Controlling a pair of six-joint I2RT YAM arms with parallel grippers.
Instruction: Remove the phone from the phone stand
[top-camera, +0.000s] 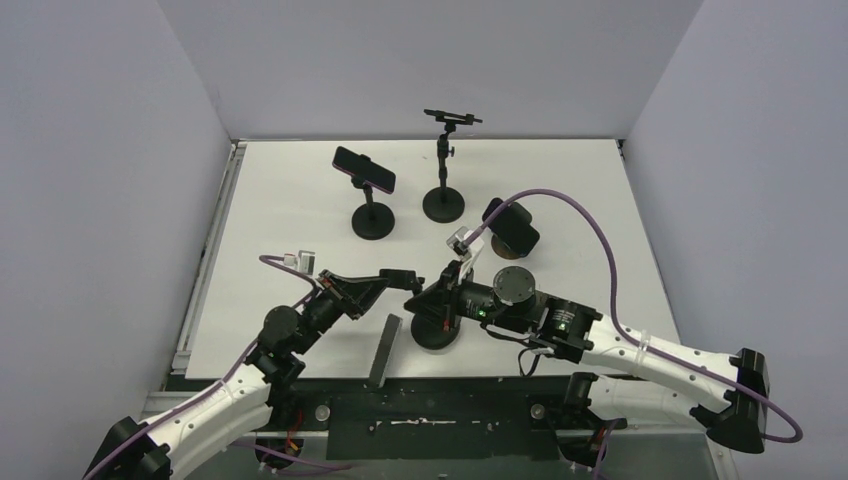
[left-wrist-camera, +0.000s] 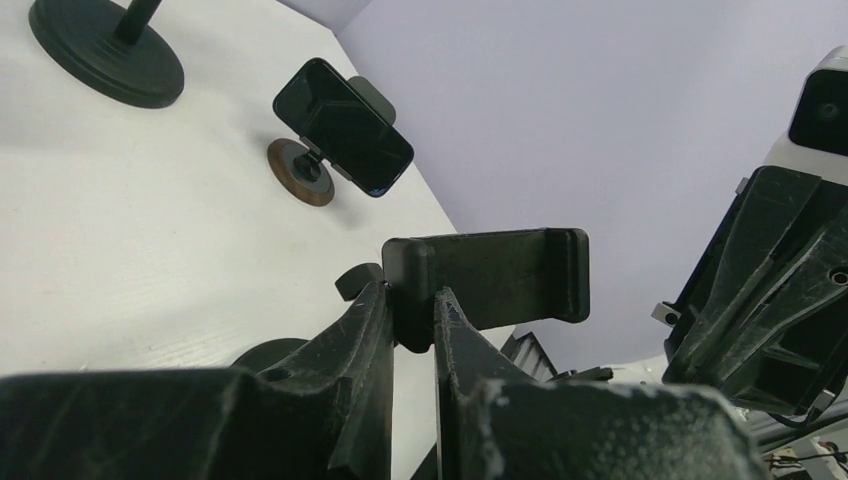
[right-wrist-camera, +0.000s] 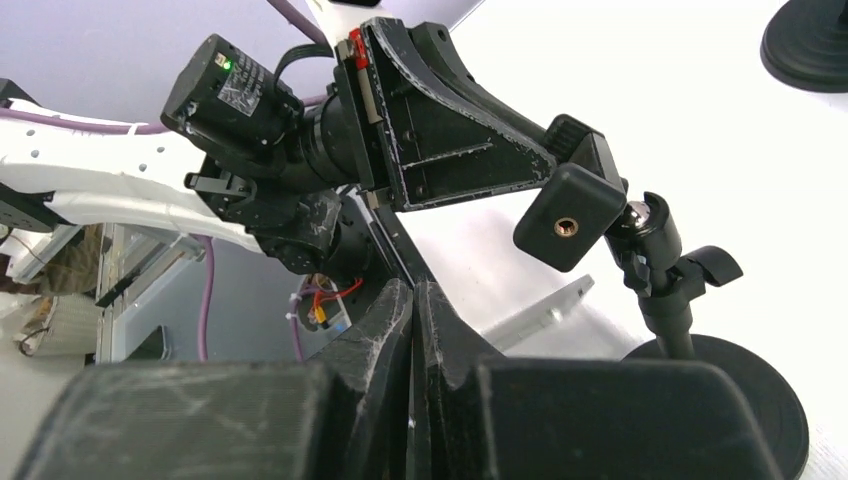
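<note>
The front stand's black holder (left-wrist-camera: 500, 275) has no phone in it. My left gripper is shut on the near end of this holder, whose stand base (right-wrist-camera: 735, 400) rests on the table. My right gripper is shut, nothing between its fingers, pointing beside that stand. A grey flat bar-like object (top-camera: 385, 350), too unclear to identify surely, lies left of the stand's base in the top view; it shows edge-on in the right wrist view.
Other stands hold phones at back left (top-camera: 363, 169) and right (top-camera: 511, 228); a tall stand (top-camera: 443, 200) stands at the back centre. White walls (top-camera: 735, 200) bound the table. The table's left area (top-camera: 270, 200) is otherwise clear.
</note>
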